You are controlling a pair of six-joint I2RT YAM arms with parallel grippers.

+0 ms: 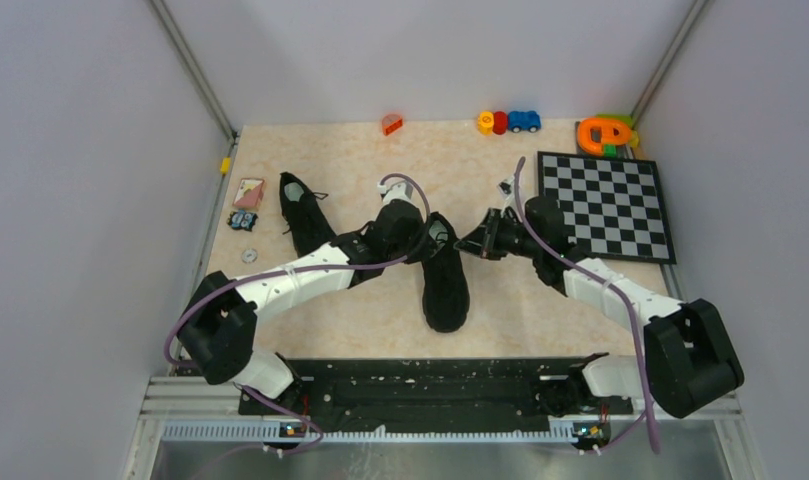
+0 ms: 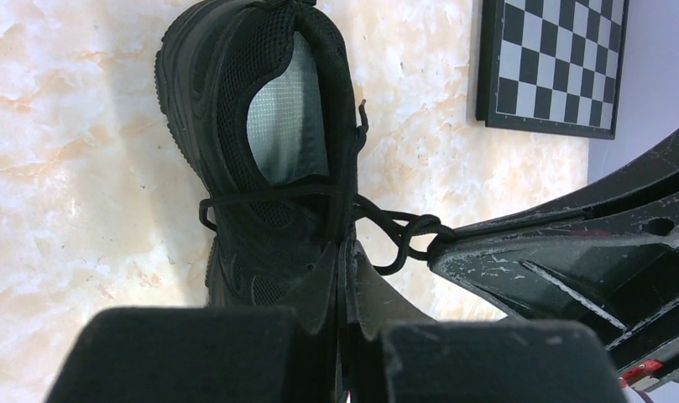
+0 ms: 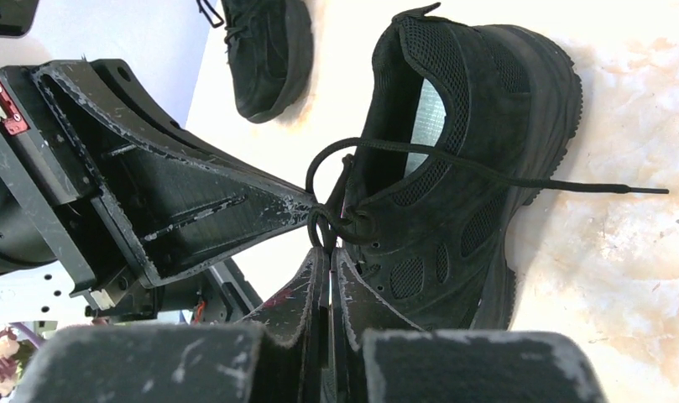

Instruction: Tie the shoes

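Note:
A black shoe (image 1: 445, 295) lies in the middle of the table, its laces (image 3: 487, 168) looped across the collar and beside it. My left gripper is shut over the shoe, at the laces; whether lace is between its fingertips is unclear. My right gripper is shut just beside the left one, its tips close to a knot of loops; I see nothing clearly held in it. In the left wrist view the loops stretch toward the right gripper's tip. A second black shoe (image 1: 303, 215) lies at the left, partly behind the left arm.
A chessboard (image 1: 600, 205) fills the right rear. Toy blocks (image 1: 525, 120) and an orange toy (image 1: 602, 133) stand along the back; small items (image 1: 245, 220) lie at the left edge. Table space is clear in front of and behind the middle shoe.

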